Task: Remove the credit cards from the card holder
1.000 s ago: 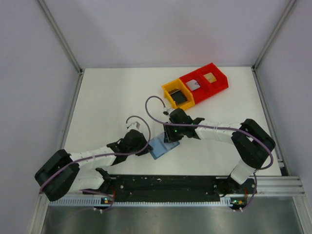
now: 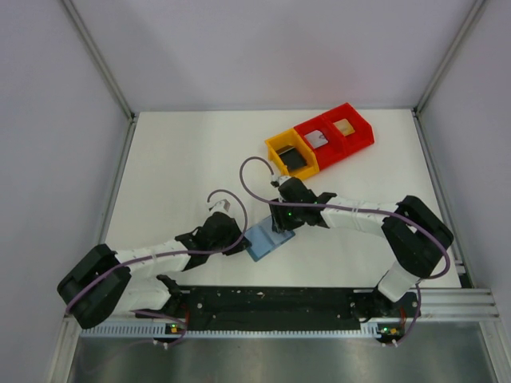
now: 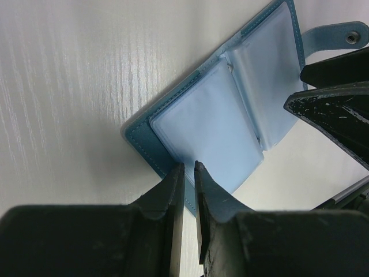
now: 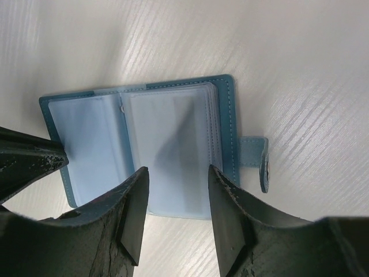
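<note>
The blue card holder [image 2: 260,249] lies spread open on the table, with clear, pale pockets on both halves. My left gripper is shut on its blue border, at the edge of one half. Above the other half, my right gripper stands open with nothing between its fingers. Under it, a stack of pale sleeves [image 4: 167,135] shows layered edges along one side. A strap with a snap [image 4: 253,154] sticks out from the holder's edge. I cannot make out separate cards in the pockets.
Behind the holder stands a yellow tray [image 2: 275,145] with a dark item inside, joined to red trays [image 2: 361,120] holding small pale and tan things. The table's left and back left are bare.
The right gripper has shifted very slightly to the right over the holder. My left arm and the holder look the same.
</note>
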